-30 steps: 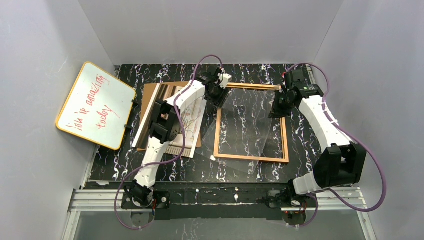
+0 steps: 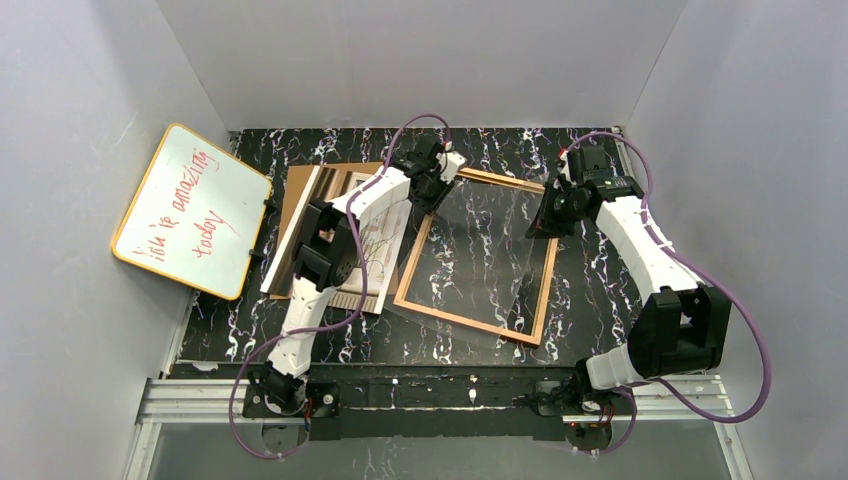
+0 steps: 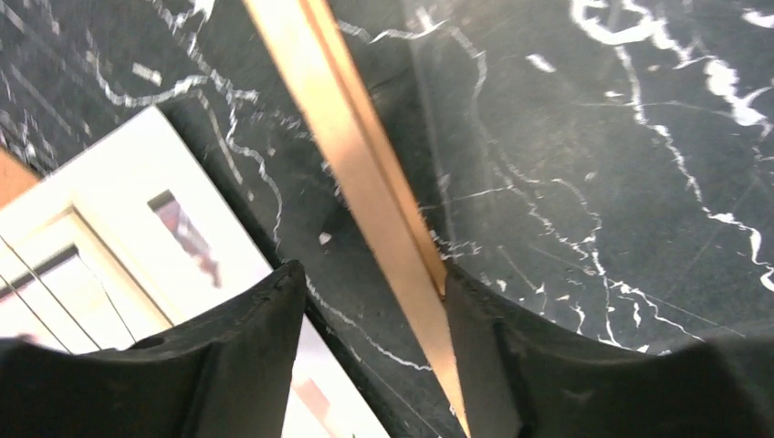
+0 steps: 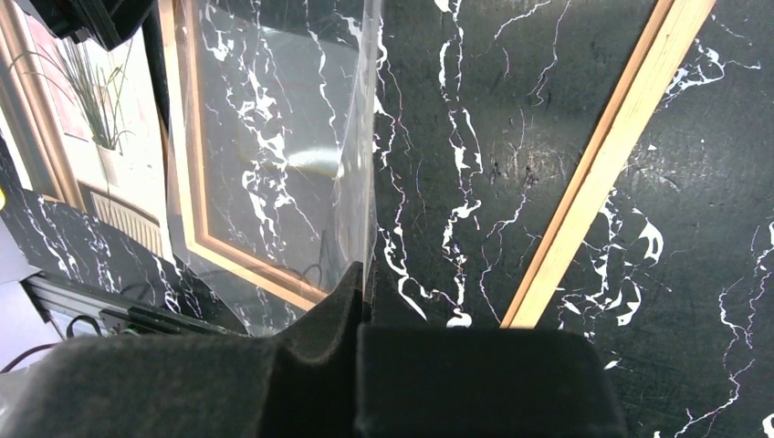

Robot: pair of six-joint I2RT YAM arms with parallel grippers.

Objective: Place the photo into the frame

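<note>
The wooden frame (image 2: 470,322) lies skewed on the dark marbled table, its opening showing table. Over it hangs a clear sheet (image 4: 274,137), its near part reaching past the frame's bottom bar. My right gripper (image 2: 538,226) is shut on that sheet's edge, above the frame's right side. At the upper part of the frame's left bar (image 3: 374,201), my left gripper stands part open. The bar runs below and between its fingers, close to the right one. A picture with a potted plant (image 4: 109,128) lies to the left, partly hidden by the left arm in the top view.
Left of the frame lie a brown backing board (image 2: 298,185) and striped mouldings around the picture. A whiteboard (image 2: 195,210) with red writing leans at the far left. Table to the frame's right is clear.
The frame has turned, its lower end swinging left and its lower right corner coming nearer the front. The right gripper has shifted slightly left with the clear sheet. The left arm has barely moved.
</note>
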